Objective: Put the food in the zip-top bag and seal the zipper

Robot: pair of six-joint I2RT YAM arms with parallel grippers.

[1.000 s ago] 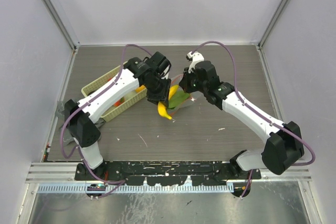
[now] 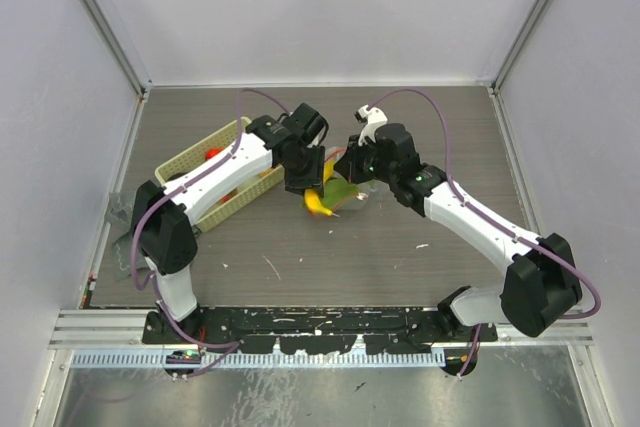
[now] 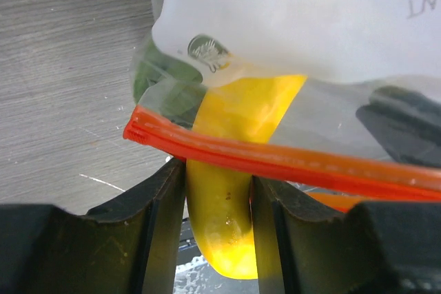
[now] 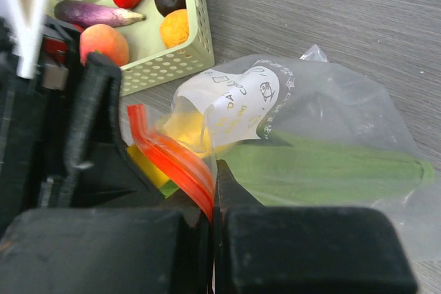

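A yellow banana (image 3: 220, 211) is pinched in my left gripper, its near end sticking out below the bag's orange-red zipper. Its far part reaches past the zipper into the clear zip bag (image 4: 331, 115), so it is only partly inside. My right gripper is shut on the bag's zipper edge (image 4: 176, 163). Inside the bag lies a long green vegetable (image 4: 324, 170). From above, both grippers meet over the bag, with the banana (image 2: 318, 203) angled out of its mouth toward the front.
A pale green basket (image 2: 172, 167) stands at the back left, close to the left arm. In the right wrist view it holds an orange (image 4: 175, 28), a peach (image 4: 103, 45), a purple eggplant (image 4: 96, 14) and other food. Table to the front and right is bare.
The left gripper and banana have shifted slightly right and toward the back, and the right gripper has come slightly toward the front and left. The bag mouth looks narrower, its zipper strips closer together.
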